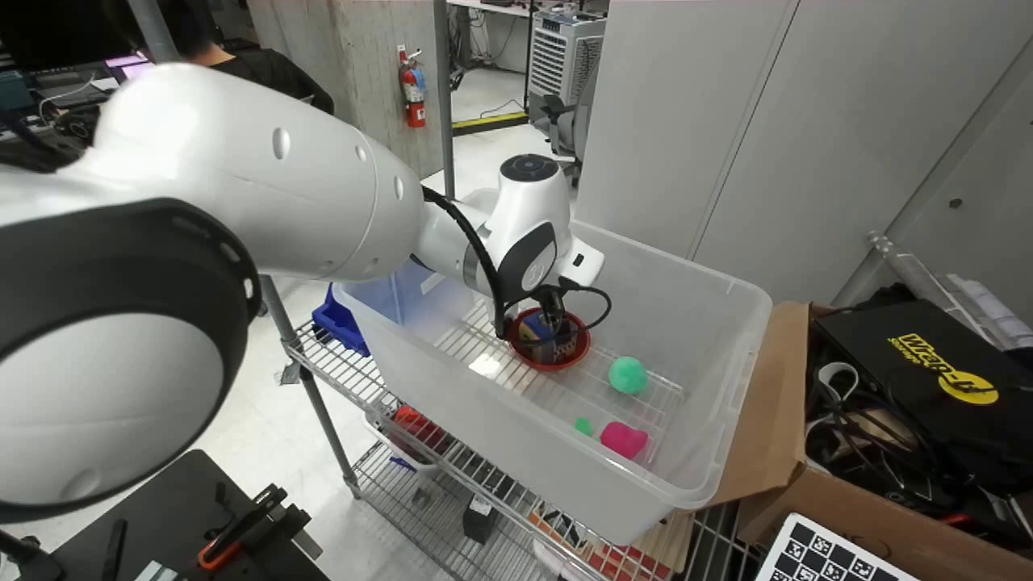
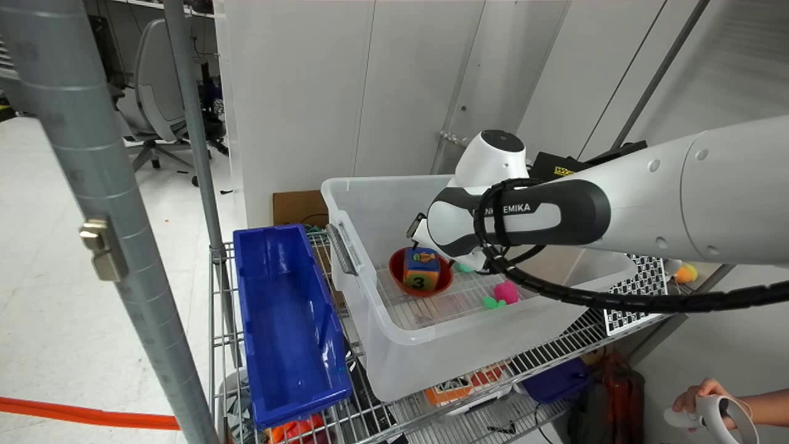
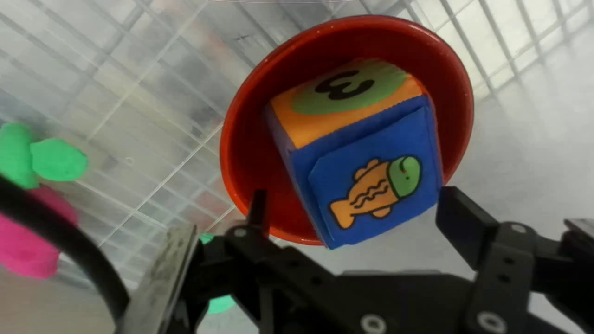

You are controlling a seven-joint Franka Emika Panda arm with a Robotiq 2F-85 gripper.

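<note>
In the wrist view a soft cube leans tilted inside a red bowl; its blue face bears an orange fish, another face the number 3. My open gripper is close over them, one fingertip at each side of the cube, the right one near the cube's edge. Whether either fingertip touches it I cannot tell. The bowl stands on the floor of the clear plastic bin, with the cube rising above its rim. In the first exterior view the hand partly hides both.
A green ball and a pink toy with a green piece beside it lie elsewhere in the bin. The bin's tall walls surround the hand. Outside stand an empty blue tray and a cardboard box of cables.
</note>
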